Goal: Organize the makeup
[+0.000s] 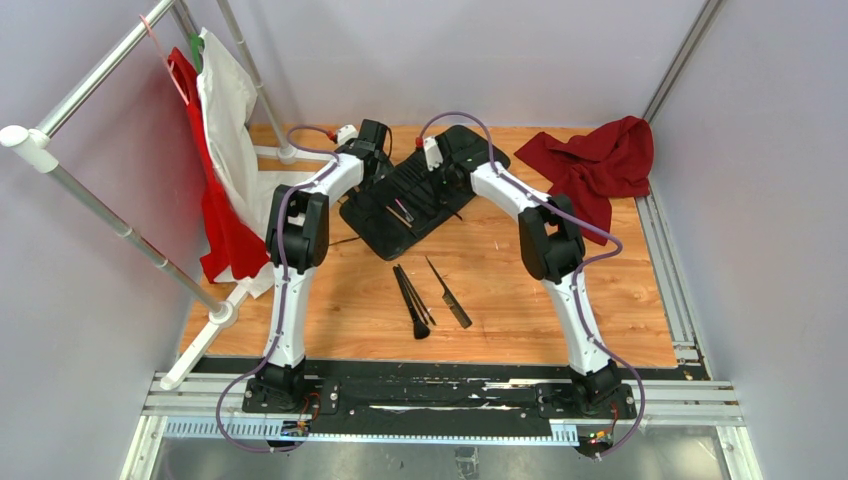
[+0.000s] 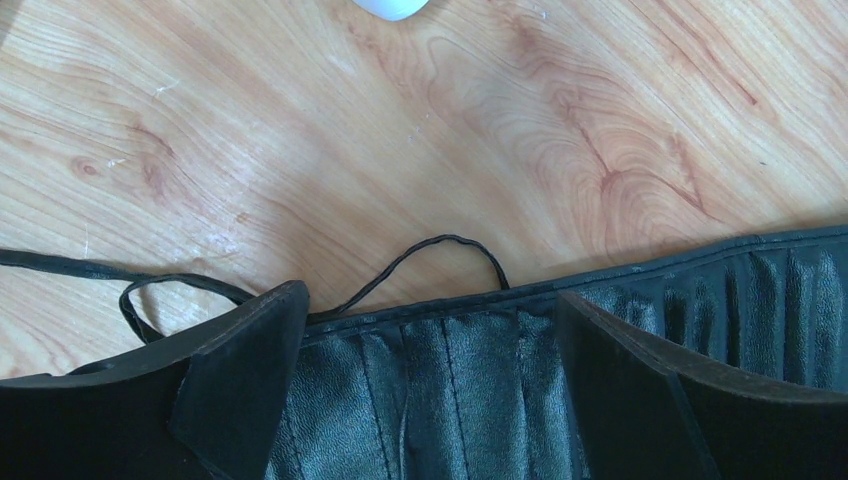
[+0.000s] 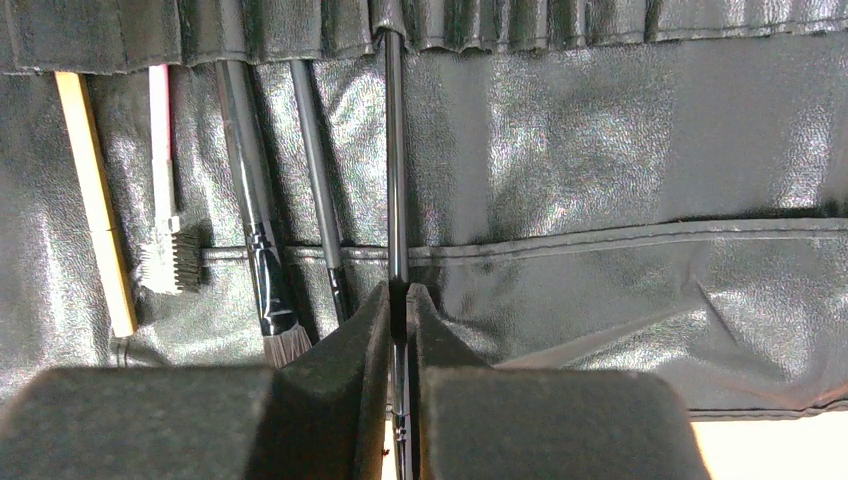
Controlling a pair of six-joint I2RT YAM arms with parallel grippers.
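Note:
The black makeup roll (image 1: pixel 378 232) lies unrolled and slanted at the back of the table. In the right wrist view, my right gripper is shut on a slim black brush (image 3: pixel 397 160), whose far end sits in a pocket of the pocket strip (image 3: pixel 690 18). Left of it, a yellow stick (image 3: pixel 95 200), a pink-handled spoolie (image 3: pixel 163 190), a thick black brush (image 3: pixel 248 170) and a thin dark brush (image 3: pixel 318 165) stand in other pockets. My left gripper is open over the roll's edge (image 2: pixel 450 308), its fingers apart.
On the table in front lie a large black brush (image 1: pixel 419 325), thin sticks (image 1: pixel 418 298) and a black comb (image 1: pixel 455 306). A dark red cloth (image 1: pixel 605 165) is at the back right. The clothes rack (image 1: pixel 130 235) stands at left. Front right is clear.

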